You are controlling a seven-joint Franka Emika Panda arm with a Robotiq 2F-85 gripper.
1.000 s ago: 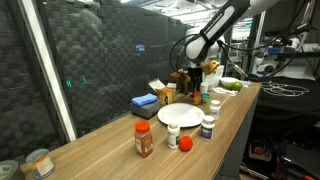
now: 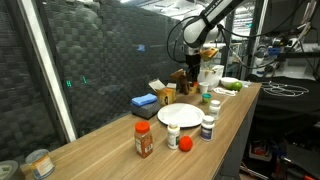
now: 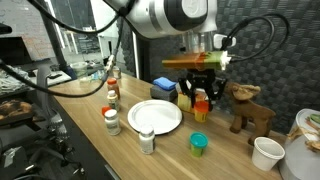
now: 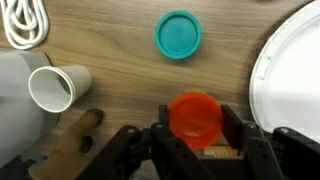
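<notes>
My gripper (image 3: 203,88) is shut on an orange-lidded container (image 3: 203,106), which hangs below it near the toy deer in exterior view 2. From above, in the wrist view, the round orange lid (image 4: 195,120) fills the space between my fingers. A teal-lidded container (image 4: 178,35) stands on the wooden table, apart from my gripper; exterior view 2 shows the same green container (image 3: 198,145) in front of the held one. How far the held container's base is from the table is hard to make out.
A white plate (image 3: 152,115) lies close by. The brown toy deer (image 3: 252,110) and a white cup (image 3: 267,153) stand on the other side. Several jars, a blue item (image 2: 144,100) and a red ball (image 2: 185,143) are spread along the table.
In exterior view 1 my gripper has risen a little over the last second, and the orange-lidded container has come up with it. The plate and jars have stayed put.
</notes>
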